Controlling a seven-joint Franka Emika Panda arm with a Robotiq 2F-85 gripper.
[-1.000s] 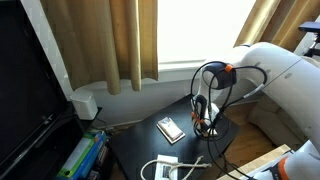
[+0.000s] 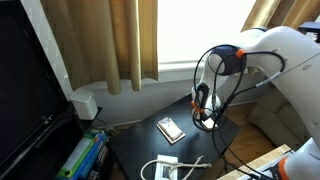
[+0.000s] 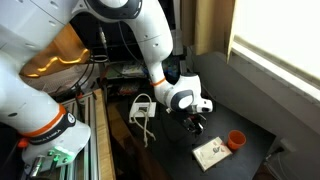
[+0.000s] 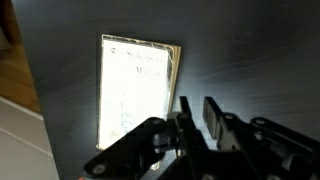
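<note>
A thin book or pad with a pale printed cover [image 4: 135, 88] lies flat on the dark tabletop, left of my gripper in the wrist view. My fingers stand close together over the black surface, only a narrow gap apart; whatever is between them is too dark to make out. From the second exterior view, my gripper [image 3: 194, 127] points down near the table, beside the same book [image 3: 211, 152]. The first exterior view has the book [image 2: 170, 130] left of the arm, with the fingertips hard to see there.
An orange cup [image 3: 236, 139] stands behind the book. A white power strip [image 3: 143, 108] with a pale cable lies at the other side of the arm. Bare dark tabletop [image 4: 250, 50] fills the wrist view's right side. Black cables hang along the arm.
The arm has risen and moved a little sideways over the last second. The book and the power strip stay where they were.
</note>
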